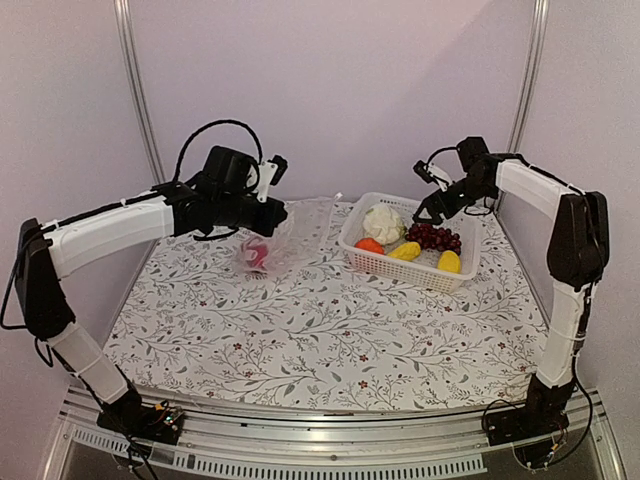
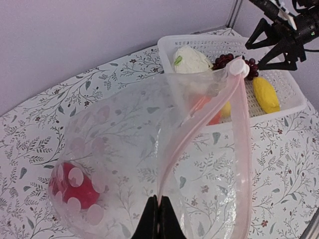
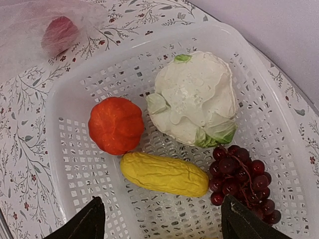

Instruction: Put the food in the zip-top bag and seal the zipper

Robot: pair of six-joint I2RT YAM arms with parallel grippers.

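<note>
The clear zip top bag stands tilted at the left, its rim pinched between the fingers of my shut left gripper. A pinkish-red food item shows through the plastic at the bag's bottom. Over the white basket, my right gripper points down, its fingers apart and empty. Inside the basket are a cauliflower, an orange-red tomato-like vegetable, a yellow elongated food and dark red grapes. Another yellow piece lies near the basket's right end.
The patterned table is bare in front of the bag and the basket. The bag's free upper corner reaches toward the basket's left side. A wall stands behind the table.
</note>
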